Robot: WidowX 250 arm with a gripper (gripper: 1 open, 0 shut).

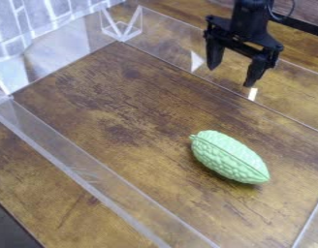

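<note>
A pale green, bumpy bitter-melon-like object [229, 157] lies on the brown wooden surface in the lower right of the camera view. My black gripper [236, 66] hangs at the upper right, well behind and above the green object, with its two fingers spread open and nothing seen between them.
Clear plastic walls [71, 179] border the wooden floor [110, 116] on its sides and back. A white grid-patterned material [39, 24] is at the top left. The middle and left of the floor are clear.
</note>
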